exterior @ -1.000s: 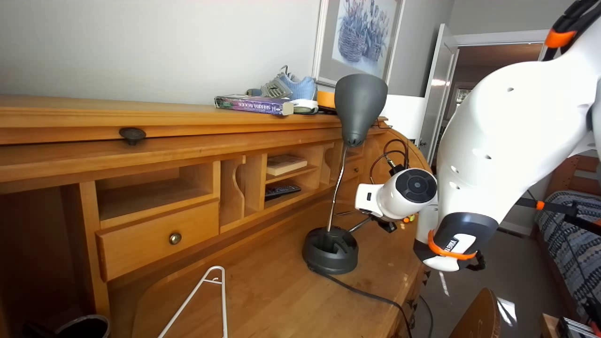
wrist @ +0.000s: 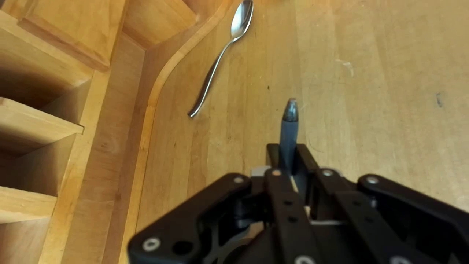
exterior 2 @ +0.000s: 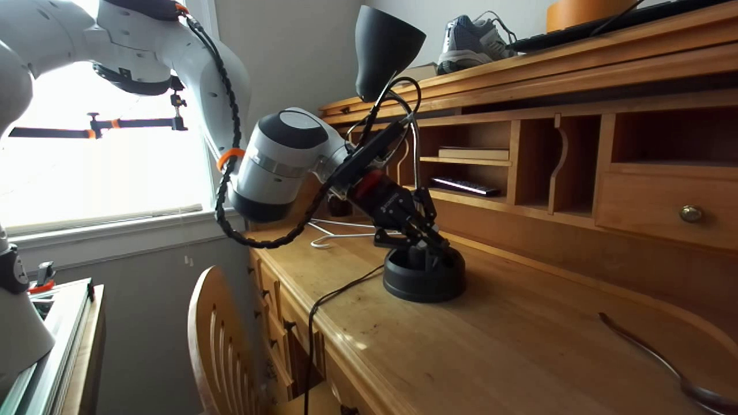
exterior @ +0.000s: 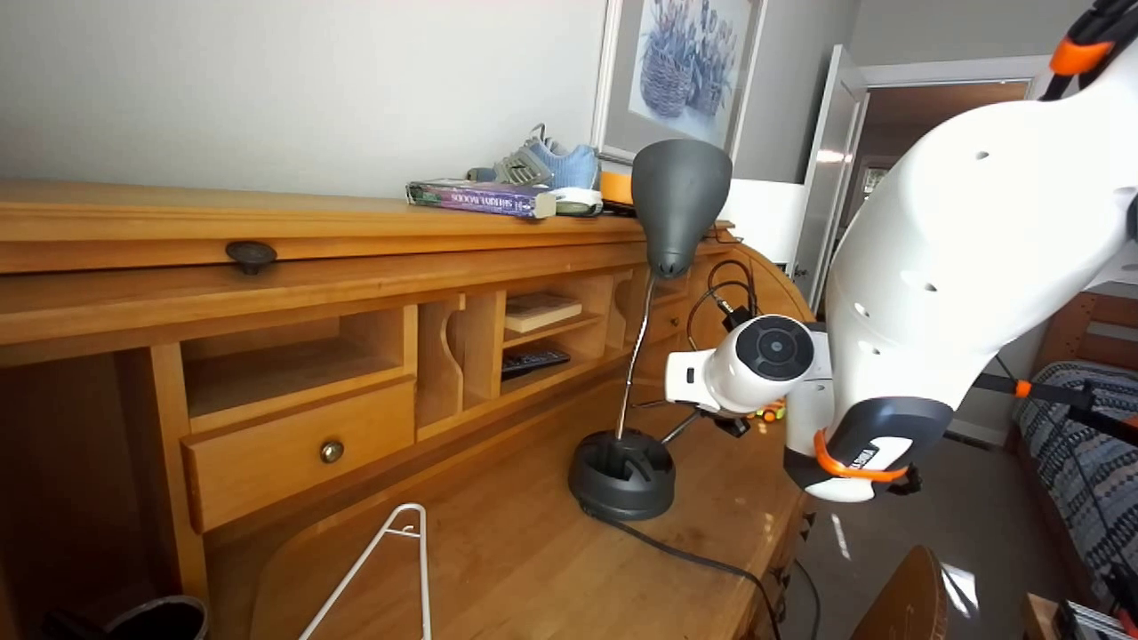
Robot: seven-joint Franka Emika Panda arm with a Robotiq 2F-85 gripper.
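Observation:
A slim grey pen is clamped in my gripper, its pointed end sticking out beyond the fingertips in the wrist view. From exterior view 2, my gripper reaches down at a slant over the black base of a desk lamp. Its fingers hide part of that base, and I cannot tell whether they touch it. The lamp's dark grey shade rises on a thin metal neck, and its base stands on the desk. My own white wrist hides my fingers in exterior view 1.
A spoon lies on the desk near the cubbies. A white hanger lies at the other end. The lamp's cord runs over the desk's front edge. A remote sits in a cubby. Bare desktop surrounds the spoon.
In exterior view 1 my wrist has shifted slightly left and up. The lamp has moved a very small amount left. Nothing else visibly differs.

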